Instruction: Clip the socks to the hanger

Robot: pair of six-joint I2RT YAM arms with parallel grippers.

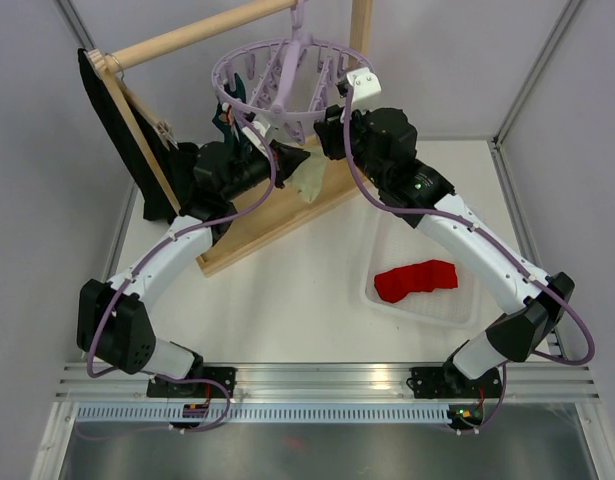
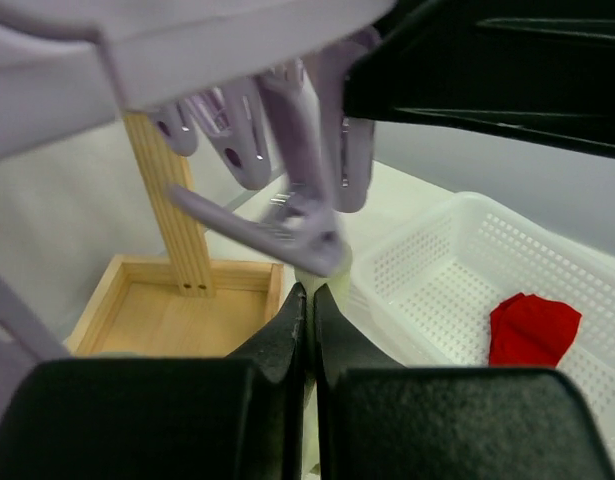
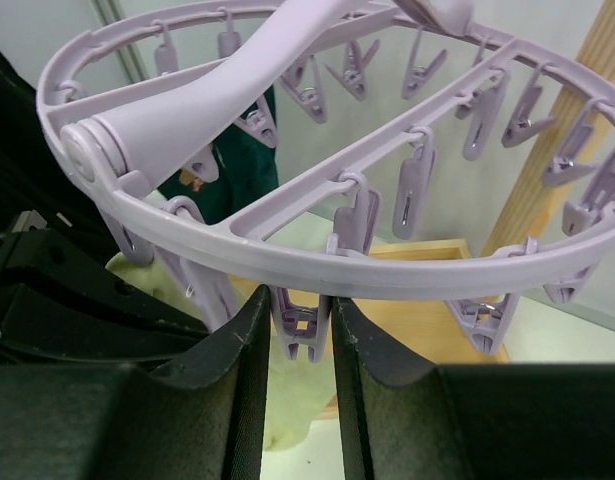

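Note:
The round lilac hanger (image 1: 227, 72), fringed with clips, hangs at the top of the top view. A pale green sock (image 1: 309, 176) dangles just below its front rim, with my left gripper shut on its upper edge. In the left wrist view a lilac clip (image 2: 312, 235) is right above those fingertips, blurred. My right gripper is shut on a hanger clip (image 3: 298, 328) under the rim. The pale sock (image 3: 287, 400) shows behind and below that clip; whether it touches the clip's jaws I cannot tell. A dark green sock (image 3: 237, 165) hangs at the hanger's far left.
A red sock (image 1: 415, 280) lies in the white basket (image 1: 371, 285) at the right. The wooden stand (image 1: 172, 48) carries the hanger, and black cloth (image 1: 122, 125) drapes over its left side. Clear table lies in front.

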